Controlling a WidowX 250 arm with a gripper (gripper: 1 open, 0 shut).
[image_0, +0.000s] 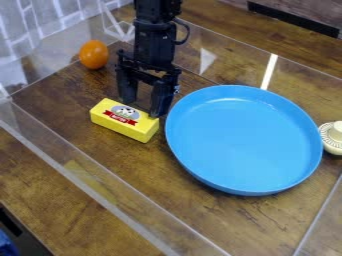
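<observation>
The black gripper hangs over the wooden counter just behind a yellow butter box, its two fingers pointing down and apart, with no object visible between them. The box lies flat on the counter with its printed label up, left of a large blue plate. An orange fruit rests at the back left, left of the arm.
A pale round object sits at the right edge beyond the plate. A clear edge or wall runs along the left side. The counter in front of the box and at the back right is bare.
</observation>
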